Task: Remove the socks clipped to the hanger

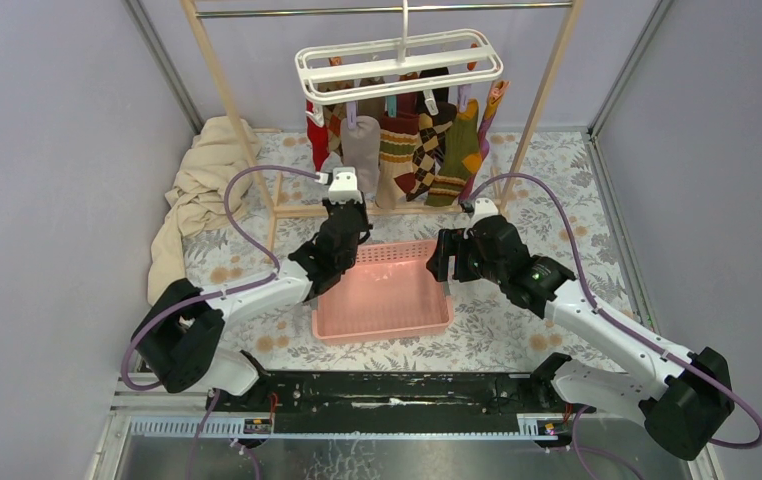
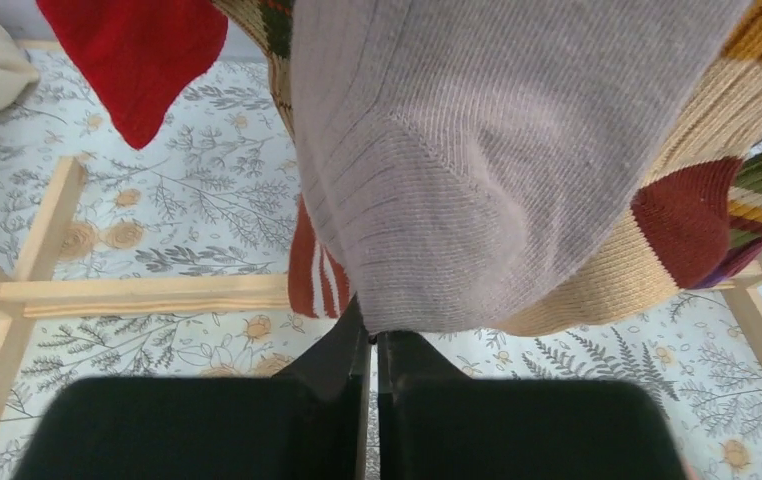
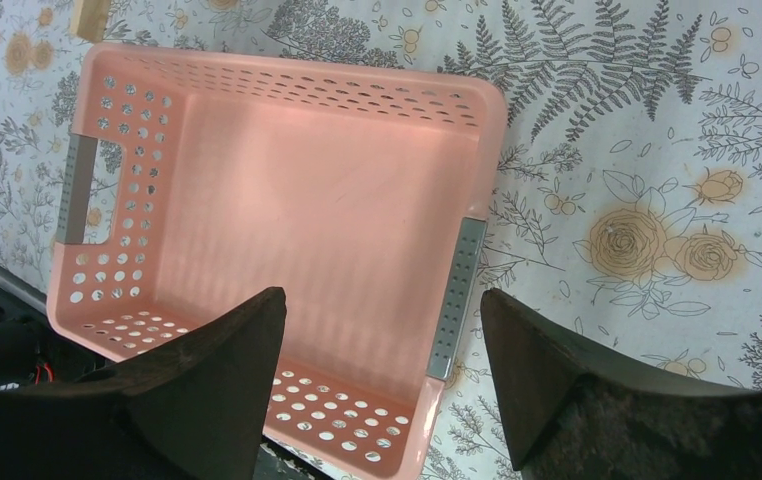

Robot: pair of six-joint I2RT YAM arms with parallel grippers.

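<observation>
Several patterned socks hang clipped from the white hanger [image 1: 397, 62]. A grey sock [image 2: 487, 170] fills much of the left wrist view, its lower edge pinched at the tips of my shut left gripper. A red sock [image 2: 132, 65] hangs to its left, a striped beige one [image 2: 597, 280] behind. My right gripper stands part open over the right end of the pink basket [image 3: 307, 210], nothing between its fingers.
The wooden rack [image 1: 541, 90] frames the hanger. A cream cloth [image 1: 197, 190] lies at the left beside it. Floral floor is clear right of the basket. Walls bound both sides.
</observation>
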